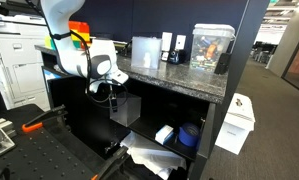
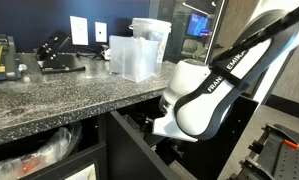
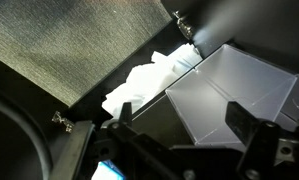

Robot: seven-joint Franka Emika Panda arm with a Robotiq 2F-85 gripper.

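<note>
A clear, box-shaped container (image 1: 127,109) stands on the floor of the dark open compartment under the counter. In the wrist view the container (image 3: 224,85) fills the right side, and no object shows inside it. My gripper (image 1: 112,100) is low in the compartment, pointing down, just beside and slightly above the container in exterior view 1. The wrist view has its black fingers (image 3: 244,122) well apart, one of them over the container's area, with nothing held between them. Whether a finger touches the container cannot be told. Dark panels partly hide the gripper in exterior view 2.
White crumpled plastic (image 1: 152,155) lies in front of the container. A blue round item (image 1: 189,133) and a small white-and-blue box (image 1: 165,133) sit to its right. The counter (image 1: 174,76) overhangs the compartment and carries a lidded tub (image 1: 211,47) and a translucent bin (image 1: 146,52).
</note>
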